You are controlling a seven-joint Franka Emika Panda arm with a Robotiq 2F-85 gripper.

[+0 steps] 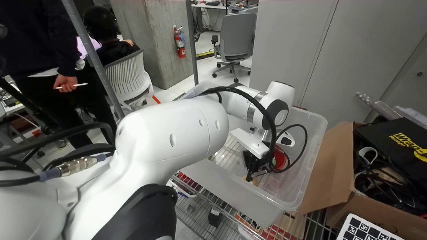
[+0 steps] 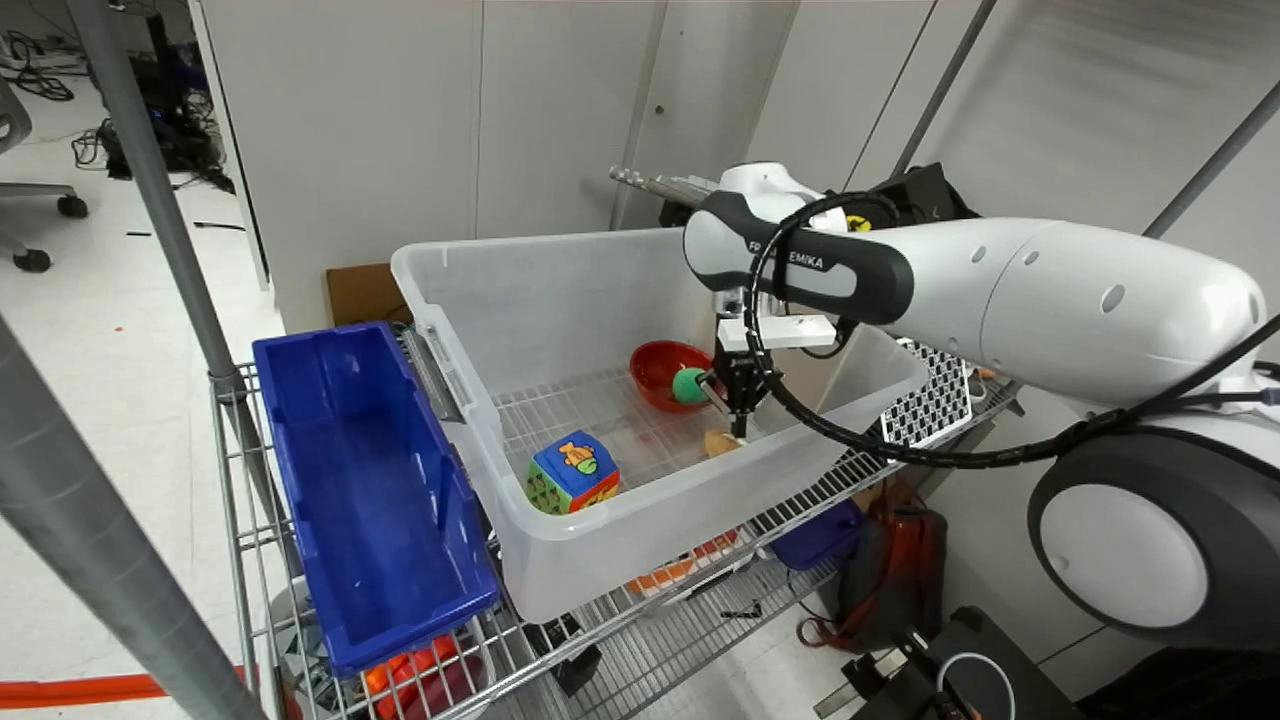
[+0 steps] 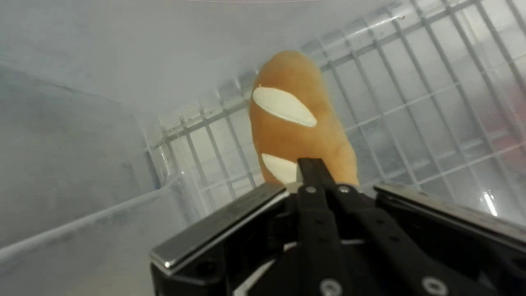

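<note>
A plush bread loaf (image 3: pixel 294 106), tan with cream slashes, lies on the floor of the clear plastic bin (image 3: pixel 74 224) near one of its walls. My gripper is shut, its fingertips together with nothing between them. In the wrist view the fingers overlap the loaf's near end and hide part of it; the loaf is outside them. Exterior view 2 shows the gripper (image 2: pixel 738 430) inside the bin, pointing down, with just a tan bit of the loaf (image 2: pixel 720 443) visible beside the fingertips.
Also in the bin are a red bowl (image 2: pixel 657 374) holding a green ball (image 2: pixel 690 385) and a colourful soft cube (image 2: pixel 573 472). An empty blue bin (image 2: pixel 372 492) stands alongside. An open cardboard box (image 1: pixel 332 168) sits beyond the clear bin's other end.
</note>
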